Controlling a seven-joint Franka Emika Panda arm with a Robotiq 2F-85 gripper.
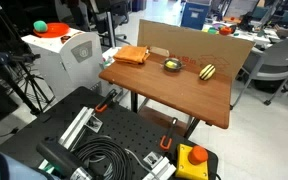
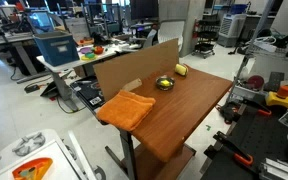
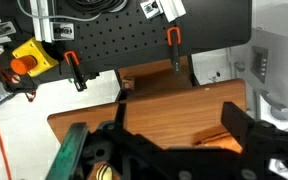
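Observation:
An orange cloth [image 2: 127, 110] lies crumpled at one end of the brown wooden table [image 2: 181, 115]; part of the cloth [image 3: 220, 142] shows low in the wrist view. Near the table's middle sits a small dark round bowl [image 1: 172, 65] with something yellowish-green in it. A yellow, striped oblong thing [image 1: 207, 72] rests farther right; in the second exterior view this yellow thing [image 2: 180, 70] stands beyond the bowl. High over the table edge, my gripper has its dark fingers spread wide apart. Nothing shows between them, and they touch nothing on the table.
A cardboard panel [image 1: 189, 46] stands along the table's back edge. Beside the table is a black perforated base [image 1: 134, 130] with orange-handled clamps and coiled cables. A red emergency button [image 1: 197, 155] sits on a yellow box. Much of the tabletop is bare.

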